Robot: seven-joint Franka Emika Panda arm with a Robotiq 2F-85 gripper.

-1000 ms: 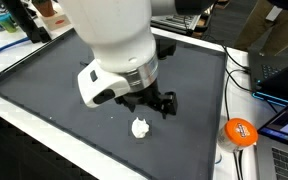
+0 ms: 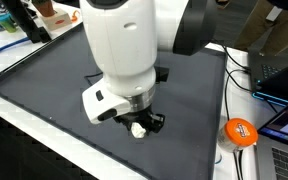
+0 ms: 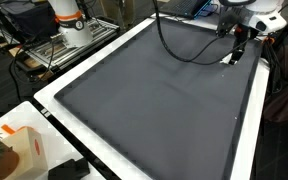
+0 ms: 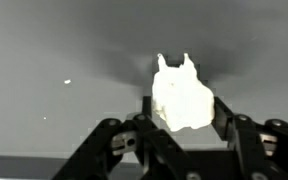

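Note:
A small white object (image 4: 182, 98), with two pointed tips like ears, shows between my gripper's fingers in the wrist view. In exterior view 1 the same white object (image 2: 138, 130) is partly covered by my gripper (image 2: 140, 124), which is right down at it near the table's front edge. The black fingers (image 4: 141, 118) stand on either side of the object, part open; whether they touch it cannot be told. Exterior view 2 has my gripper (image 3: 233, 58) at the far right corner, and the object is hard to make out there.
The dark grey table top (image 3: 154, 105) is mostly bare, with a white border. An orange-topped container (image 2: 238, 133) stands on the border at the right. A dark cable (image 3: 179, 55) hangs over the table. Laptops (image 2: 282, 85) lie beyond the right edge.
My gripper has come down and over to the white object, which stood clear beneath it earlier and is now partly hidden by the fingers. The object shows no clear shift.

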